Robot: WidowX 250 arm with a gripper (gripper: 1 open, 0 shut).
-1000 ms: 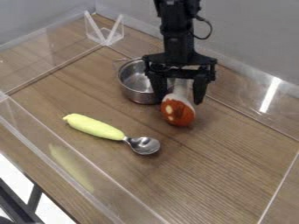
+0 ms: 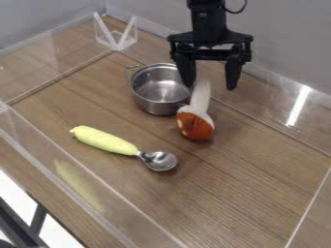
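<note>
My gripper (image 2: 210, 76) hangs open at the upper middle, its dark fingers spread above a white-handled item with an orange-red end (image 2: 195, 124). That item lies just right of a steel pot (image 2: 157, 92), with nothing visibly held. A yellow corn-shaped object (image 2: 104, 139) lies at the lower left, with a steel spoon-like piece (image 2: 159, 161) at its right end.
A clear acrylic stand is at the back left. The wooden table (image 2: 253, 184) is clear on the right and front. A pale wall runs along the back, and the table's edge is at the lower left.
My gripper has risen, uncovering more of the pot and the white handle. The objects on the table look unmoved.
</note>
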